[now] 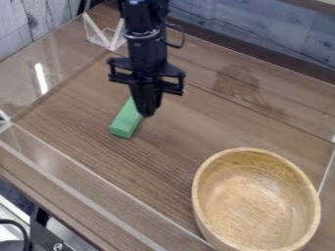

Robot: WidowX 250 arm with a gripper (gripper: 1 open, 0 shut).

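Note:
A green block (127, 120) lies flat on the wooden table. The black robot gripper (147, 93) hangs just above and to the right of it, partly covering its far end. Whether the fingers are open or shut is hard to make out.
A large beige bowl (256, 204) sits at the front right. Clear plastic items lie at the left and back-left edges of the table (72, 167). Black cables are at the bottom left corner. The middle and back right of the table are clear.

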